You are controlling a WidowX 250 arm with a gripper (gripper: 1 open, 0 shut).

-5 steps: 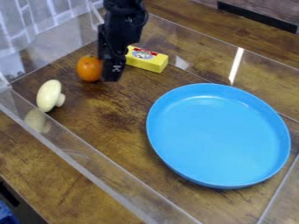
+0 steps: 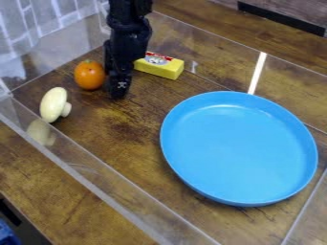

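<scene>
My dark gripper (image 2: 115, 78) hangs down from the top, low beside an orange tomato-like object (image 2: 88, 75) on its left; it appears open, though its fingers are dark and hard to make out. A yellow box (image 2: 159, 64) with a red label lies to its right. A white egg-shaped object (image 2: 55, 103) sits lower left. A large blue plate (image 2: 239, 146) fills the right side.
The wooden tabletop (image 2: 121, 177) is bordered by clear walls. Bare wood lies between the gripper and the plate and across the lower left.
The gripper has shifted slightly left and lower. The orange object sits a little further left than a second ago.
</scene>
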